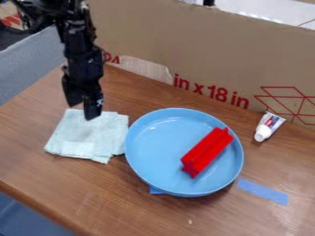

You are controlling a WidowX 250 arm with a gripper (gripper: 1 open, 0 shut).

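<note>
My black gripper (84,100) hangs over the back edge of a folded white cloth (84,135) on the wooden table's left side; its fingers look apart, with nothing clearly between them. To the right of the cloth sits a blue plate (165,167) with a red block (205,150) lying on it.
A white tube (268,126) lies at the right, before a cardboard wall (209,46). Blue tape (261,192) is stuck to the table (197,217) beside the plate. The table's left edge borders a drop; bare wood shows behind the plate and at the front.
</note>
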